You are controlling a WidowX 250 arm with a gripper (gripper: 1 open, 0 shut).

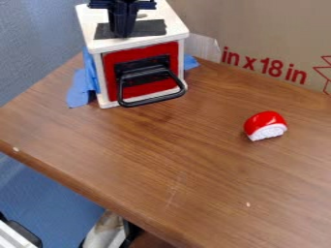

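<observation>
My black gripper (123,21) is at the top edge of the view, over the white and red toy oven (131,40), low at the dark patch on its top. Whether its fingers are open or shut I cannot tell. The oven's front has a red door with a looped handle (151,96). A red and white rounded object (265,125) lies by itself on the right of the wooden table (155,174).
Blue tape (77,90) lies around the oven's sides. A cardboard panel (272,53) stands along the back. The middle and front of the table are clear; its left edge runs diagonally toward the bottom.
</observation>
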